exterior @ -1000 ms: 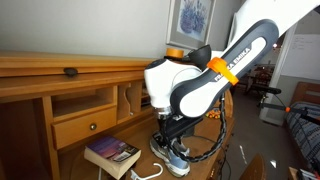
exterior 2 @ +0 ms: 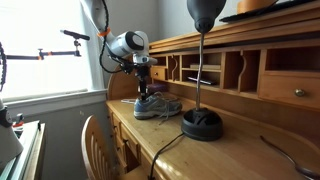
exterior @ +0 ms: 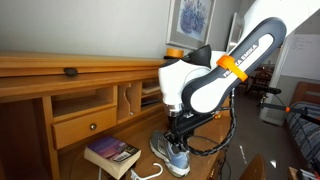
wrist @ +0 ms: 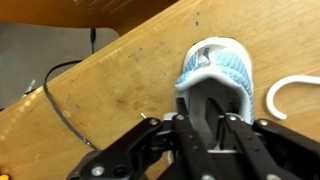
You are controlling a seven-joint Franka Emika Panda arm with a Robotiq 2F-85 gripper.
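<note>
A grey and light-blue shoe (exterior: 178, 161) stands on the wooden desk, partly behind my gripper. In the wrist view the light-blue heel (wrist: 232, 62) points away from me, with the shoe's dark opening nearer. My gripper points down over that opening, its dark fingers apart and the shoe's interior visible in the gap. Exterior view 2 has the gripper (exterior 2: 143, 92) right at the top of the shoe; whether the fingers touch it cannot be made out.
A white hook-shaped object (wrist: 285, 92) lies beside the shoe. On the desk, a thick book (exterior: 112, 154) rests near the drawers (exterior: 86, 125). A lamp base (exterior 2: 202, 124) stands farther along, and a black cable (wrist: 58, 108) hangs at the desk's edge.
In exterior view 1 my arm and gripper have shifted right over the last second. The shoe looks to be in about the same place.
</note>
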